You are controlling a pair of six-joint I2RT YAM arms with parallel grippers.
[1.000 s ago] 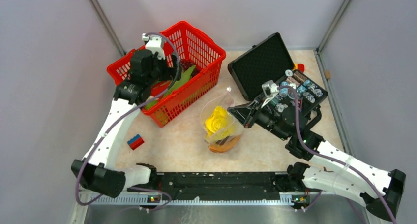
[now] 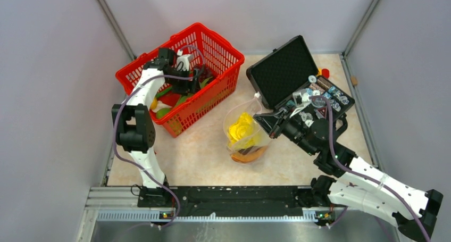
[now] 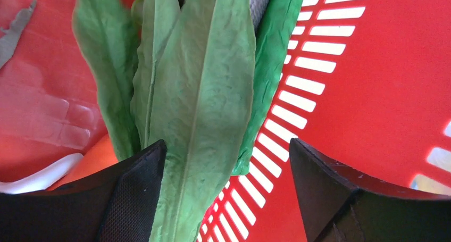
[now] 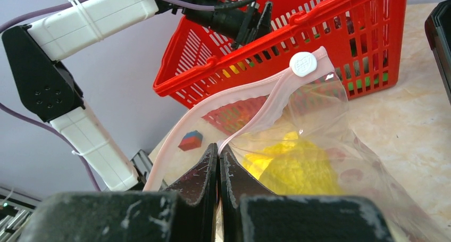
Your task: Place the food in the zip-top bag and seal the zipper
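The clear zip top bag (image 2: 228, 119) stands on the table with its mouth spread, a yellow food item (image 2: 242, 126) and an orange-brown one (image 2: 248, 156) inside. My right gripper is shut on the bag's pink zip rim (image 4: 260, 114), close to the middle of the mouth; the white slider (image 4: 303, 64) sits at the rim's far end. Inside the red basket (image 2: 223, 72), my left gripper is open. Between and beyond its fingers lies a long green leaf vegetable (image 3: 197, 98), not gripped, near the slotted basket wall.
An open black case (image 2: 284, 66) lies right of the basket, behind the right arm. A red-blue block (image 4: 190, 141) sits on the table by the left arm. Bare tabletop (image 2: 197, 157) shows between basket and bag.
My left gripper has shifted right inside the basket, over the green leaf, its elbow swinging inward and now covering the block from above. The right gripper and the bag have drifted slightly right.
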